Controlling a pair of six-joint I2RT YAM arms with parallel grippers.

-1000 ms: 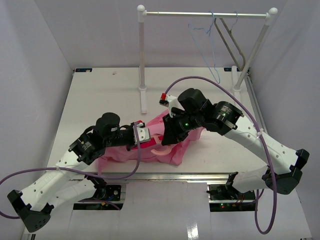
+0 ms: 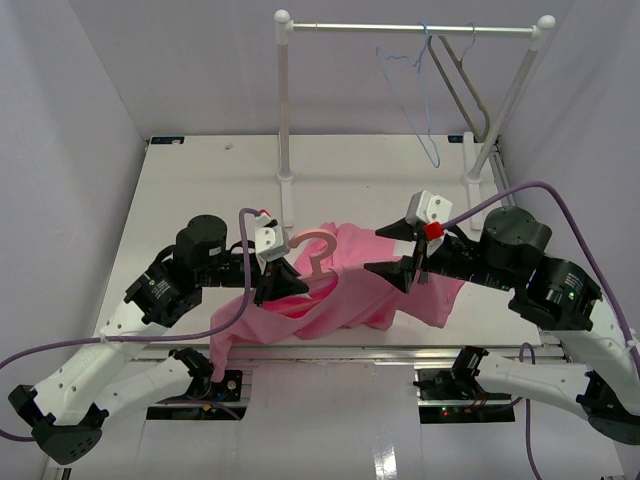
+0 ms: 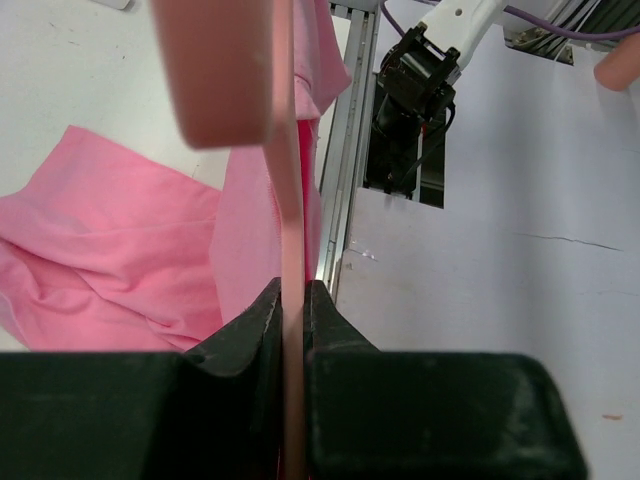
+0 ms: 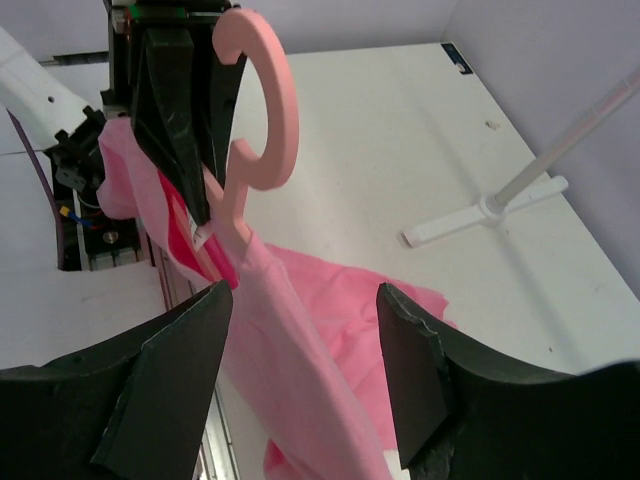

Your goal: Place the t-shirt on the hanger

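My left gripper [image 2: 278, 287] is shut on the pink hanger [image 2: 314, 240], whose hook stands up beside it; in the left wrist view the hanger [image 3: 290, 210] runs between the pads. The pink T-shirt [image 2: 355, 295] is draped round the hanger's lower part and spreads to the right over the board, with a fold hanging past the front edge at left. My right gripper [image 2: 395, 255] stands open to the right of the hook, over the shirt; in the right wrist view the hook and shirt [image 4: 300, 370] show between its spread fingers, apart from them.
A white rail [image 2: 350, 28] on posts stands at the back, with a blue hanger [image 2: 428, 140] and a grey hanger [image 2: 480, 112] on it. The board [image 2: 200, 180] is clear at back left. Its front edge is a metal strip.
My right gripper has moved right, away from the hanger, and is now apart from it. My left gripper has moved slightly left, and the hook now stands upright. More shirt spreads to the right.
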